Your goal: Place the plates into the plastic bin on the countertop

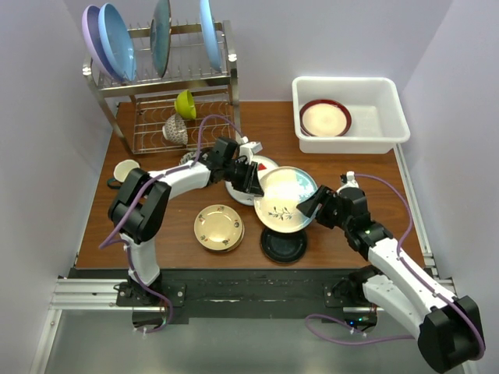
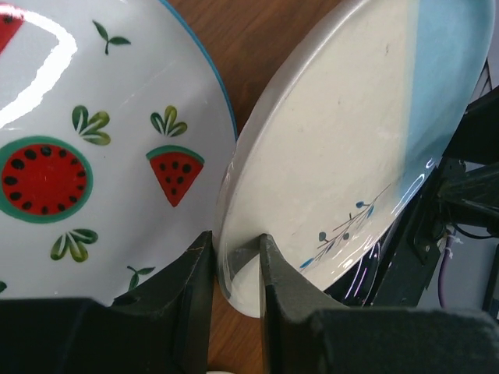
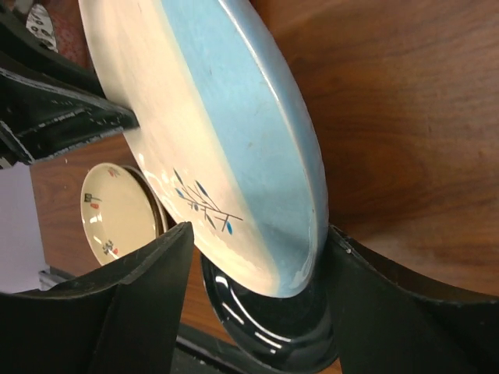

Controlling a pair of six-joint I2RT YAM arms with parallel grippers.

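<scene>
A cream plate with a pale blue band (image 1: pixel 281 199) is held tilted in the air between my grippers. My left gripper is shut on its edge. My right gripper stands part open around the opposite, blue edge. Below lie a watermelon-patterned plate (image 2: pixel 101 156), a black plate (image 1: pixel 282 248) and a stack of flowered cream plates (image 1: pixel 217 227). The white plastic bin (image 1: pixel 374 117) at the back right holds a red-rimmed plate (image 1: pixel 323 118).
A metal rack (image 1: pixel 140 101) at the back left holds upright plates and cups. A mug (image 1: pixel 125 169) sits at the left. Bare wood (image 1: pixel 359 167) shows in front of the bin.
</scene>
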